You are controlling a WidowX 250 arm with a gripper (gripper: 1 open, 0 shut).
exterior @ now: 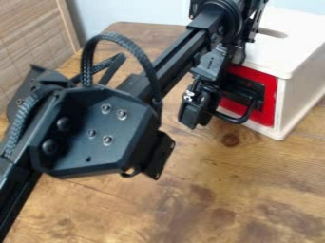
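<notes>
The black arm crosses the view from lower left to upper centre. Its gripper (pixel 203 100) hangs at centre right, beside a white box (pixel 295 85) with a red front panel (pixel 263 112). The gripper's dark body and a cable loop overlap the red panel; whether the fingers touch it, and how far they are open, I cannot tell.
The wooden table (pixel 235 204) is clear across the front and right. A woven wooden panel (pixel 28 43) stands at the back left, and a pale wall is behind.
</notes>
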